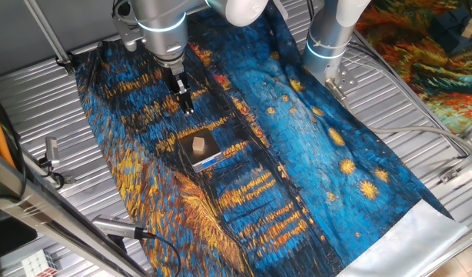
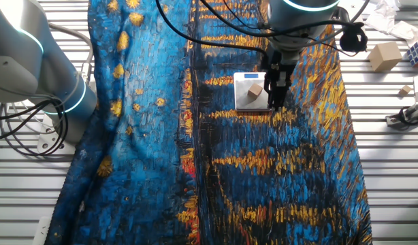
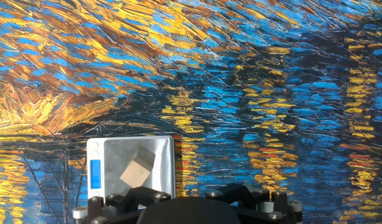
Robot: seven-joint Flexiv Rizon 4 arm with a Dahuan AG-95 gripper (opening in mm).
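A small wooden block (image 1: 198, 144) rests on the metal plate of a digital scale (image 1: 213, 162). From the other side, the block (image 2: 254, 90) and the white-edged scale (image 2: 244, 103) also show. My gripper (image 1: 187, 112) points down above the cloth, apart from the block and to one side of the scale. In the wrist view the block (image 3: 137, 170) sits at an angle on the scale (image 3: 162, 147), left of the gripper's middle. The gripper's linkages stand spread at the bottom edge, open, with nothing seen held between them.
A painted cloth (image 2: 154, 170) with folds covers much of the slatted table. Off its edge lie a larger wooden cube (image 2: 384, 57), a puzzle cube (image 2: 417, 53) and a small block (image 2: 405, 90). My own arm's base (image 1: 325, 58) stands beside the cloth. Cables loop near my arm.
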